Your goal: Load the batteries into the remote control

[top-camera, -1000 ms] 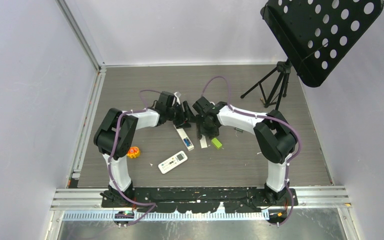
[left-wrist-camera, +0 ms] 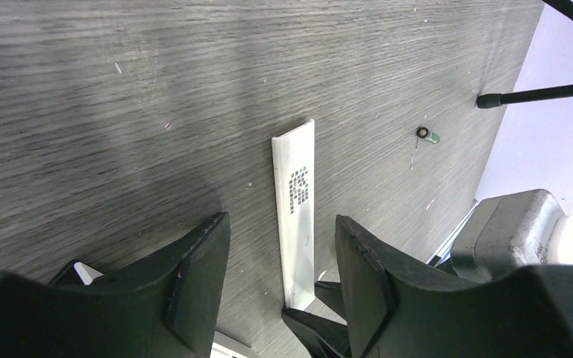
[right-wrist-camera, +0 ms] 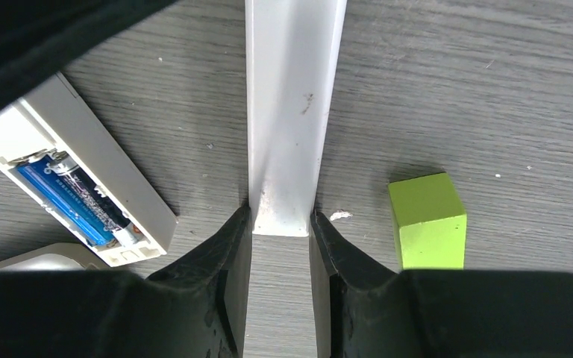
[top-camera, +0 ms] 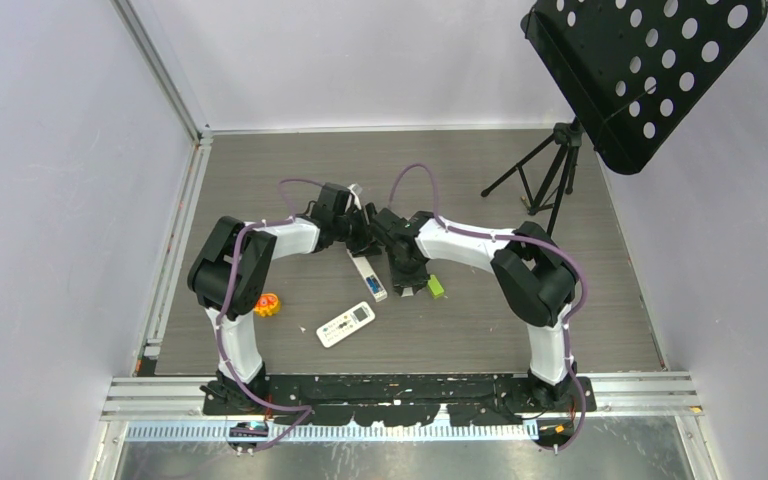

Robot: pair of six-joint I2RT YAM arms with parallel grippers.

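The open-backed remote control [top-camera: 368, 275] lies on the table. Two batteries, a blue one [right-wrist-camera: 63, 195] and a dark one [right-wrist-camera: 93, 195], lie side by side in its compartment [right-wrist-camera: 138, 210]. To its right is the long white battery cover [right-wrist-camera: 291, 127], tilted, its far end raised off the table. My right gripper has one finger at each long edge of the cover's near end, touching or nearly so; how firmly they bear on it does not show. My left gripper is open, nothing between its fingers; the cover [left-wrist-camera: 295, 216] shows beyond, in the gap.
A green block [right-wrist-camera: 430, 220] stands right of the cover. Another white remote [top-camera: 345, 325] lies face up nearer the base, and an orange toy [top-camera: 267, 304] at left. A small greenish cylinder [left-wrist-camera: 428, 135] lies near the stand's foot [left-wrist-camera: 489, 100]. Both arms are close together.
The left arm has stayed still.
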